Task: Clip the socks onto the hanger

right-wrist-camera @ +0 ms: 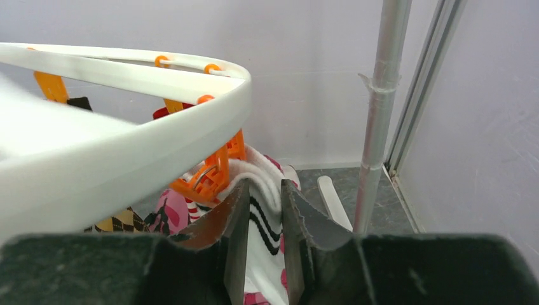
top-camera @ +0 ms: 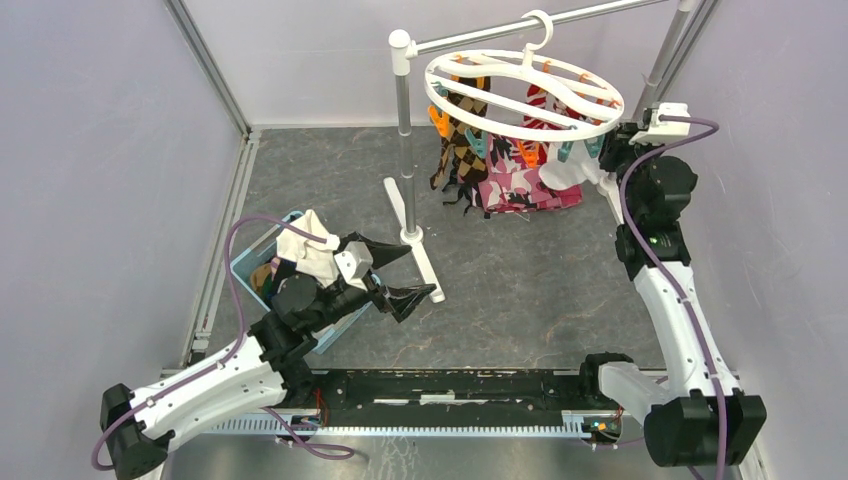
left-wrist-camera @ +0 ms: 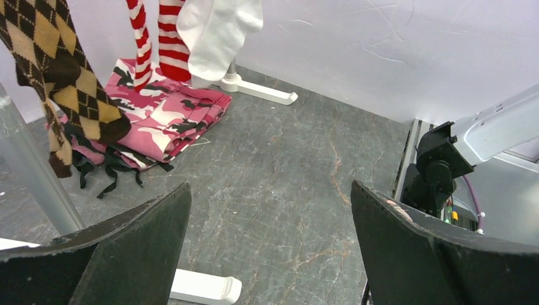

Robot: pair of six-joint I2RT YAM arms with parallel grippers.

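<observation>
A white round hanger (top-camera: 478,122) with orange and teal clips hangs from the rail. Brown argyle socks (left-wrist-camera: 76,76), red-striped socks (left-wrist-camera: 171,41) and white socks (left-wrist-camera: 219,32) hang beneath it. In the right wrist view an orange clip (right-wrist-camera: 216,175) is at the folded top of the white sock (right-wrist-camera: 254,168), which has black stripes. My right gripper is slightly open, with a narrow gap through which the sock shows; whether the pads touch it, I cannot tell. Over by the left post, my left gripper (top-camera: 422,268) stands wide open and empty.
A blue basket (top-camera: 243,268) with more cloth sits left of the left arm. Folded pink camouflage fabric (left-wrist-camera: 152,121) lies on the floor below the hanger. The stand's post (top-camera: 405,150) and rail (top-camera: 600,9) frame the hanger; the middle floor is bare.
</observation>
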